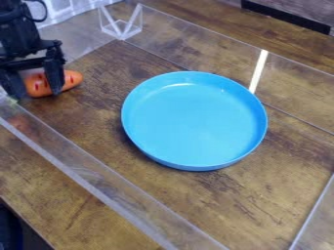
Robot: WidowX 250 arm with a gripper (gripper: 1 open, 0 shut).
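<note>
My black gripper (33, 68) is at the far left edge, over an orange carrot-like object (64, 80) lying on the wooden surface. Its fingers reach down around that object, which is partly hidden behind them; the gripper reads as open, though the fingertips are hard to make out. A large round blue plate (193, 117) lies in the middle right.
Clear plastic walls edge the wooden surface along the left, top and right. A small white wire-like stand (120, 24) is at the top. A white strip (259, 70) lies behind the plate. The wood around the plate is clear.
</note>
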